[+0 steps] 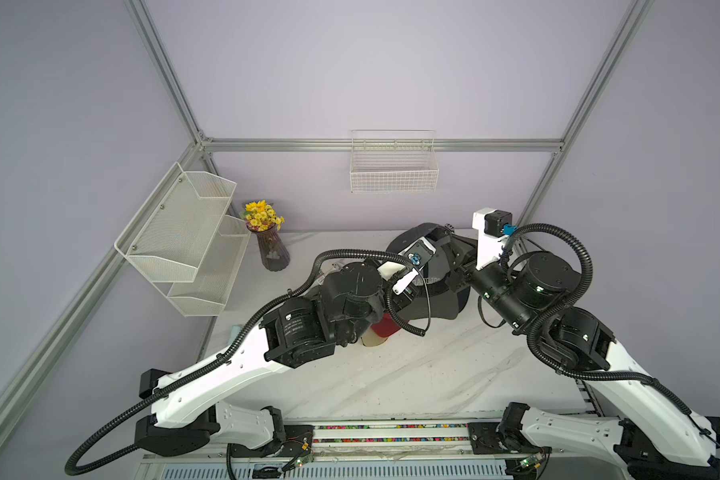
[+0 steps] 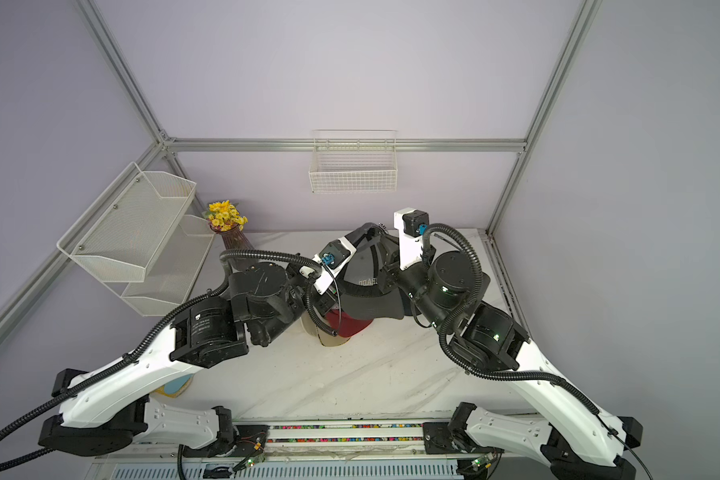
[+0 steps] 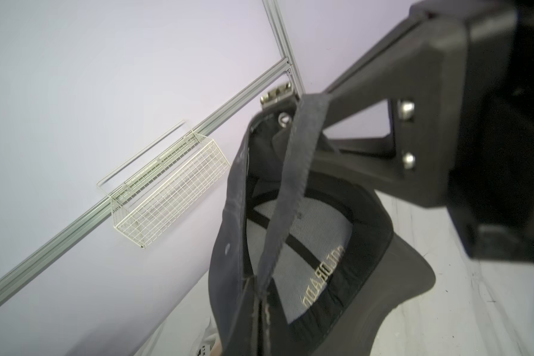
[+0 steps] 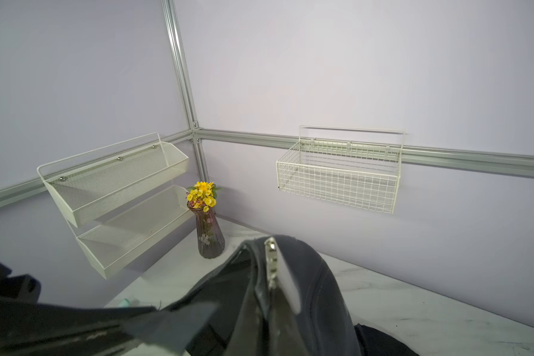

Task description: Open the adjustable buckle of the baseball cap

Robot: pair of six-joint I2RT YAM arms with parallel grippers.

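Observation:
The dark baseball cap hangs between my grippers, its inside facing the left wrist view. My left gripper is shut on the dark strap at the lower end seen there. The metal buckle is on the cap's other band end, beside my other gripper. My right gripper is shut at the cap's edge, directly under the buckle, apparently pinching the band there.
A vase of yellow flowers stands back left. Wire baskets hang on the walls. A red and tan object lies below the arms. The front table area is clear.

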